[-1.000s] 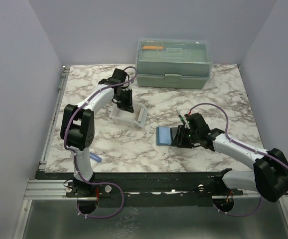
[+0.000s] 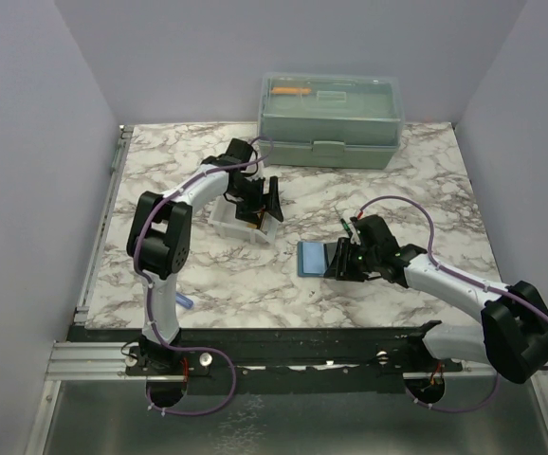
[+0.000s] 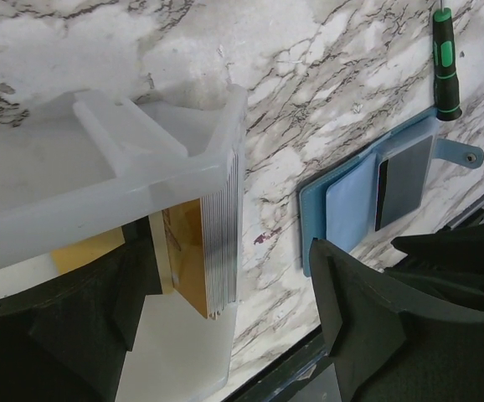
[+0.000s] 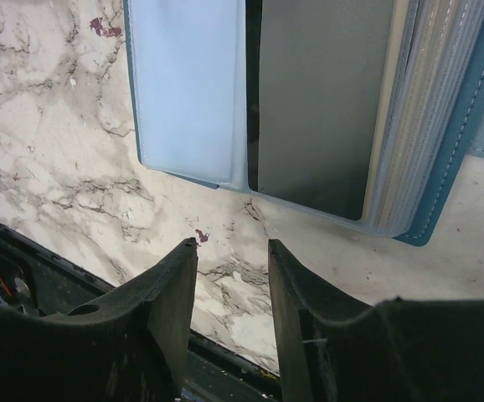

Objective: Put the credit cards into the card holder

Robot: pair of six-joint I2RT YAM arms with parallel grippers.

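Observation:
A stack of cards [image 3: 220, 243], yellow-faced with white edges, stands on edge in the white tray [image 2: 228, 230], by its right end. Around that stack is my left gripper, open, with gaps between its fingers and the cards. In the top view the left gripper reaches down into the tray. The card holder [image 4: 183, 92] lies unfolded on the table, blue with clear sleeves and a dark panel. My right gripper is parted just off the holder's near edge in the right wrist view, nothing between its fingers.
A green-lidded box [image 2: 329, 118] stands at the back. Beyond the holder lies a green-handled screwdriver [image 3: 445, 63]. A small blue object [image 2: 183, 300] rests near the front left, by the left arm. Bare marble separates tray and holder.
My left gripper has spread its fingers, which were close together a second ago, and has shifted a little right and toward the front, over the cards. The right arm has not visibly moved.

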